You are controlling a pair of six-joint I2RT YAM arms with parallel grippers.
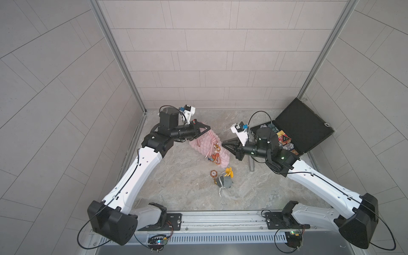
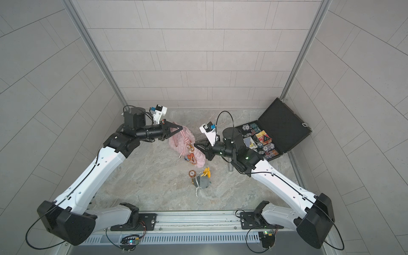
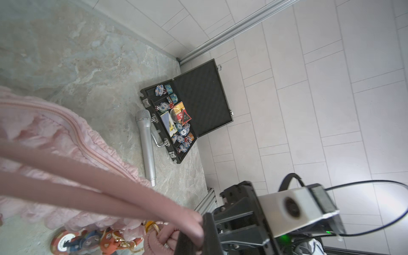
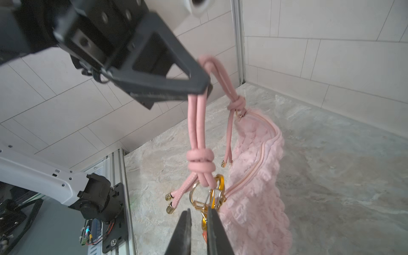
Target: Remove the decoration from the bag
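The pink plush bag hangs by its cord strap from my left gripper point(image 1: 206, 127), whose shut tips pinch the cords, seen close in the left wrist view. Gold clasps point(image 4: 206, 195) and a cluster of colourful charms point(image 2: 191, 158) dangle at the bag's front. My right gripper point(image 2: 197, 146) is right beside that hanging cluster, part open, its fingertips seen low in the right wrist view with nothing clearly held. A grey plush item with a yellow part point(image 1: 224, 181) and a round orange-rimmed piece point(image 1: 213, 173) lie on the table below.
An open black case point(image 3: 199, 93) of chips and cards stands at the back right, with a silver microphone point(image 3: 147, 148) beside it. The marble table is clear at the left and front.
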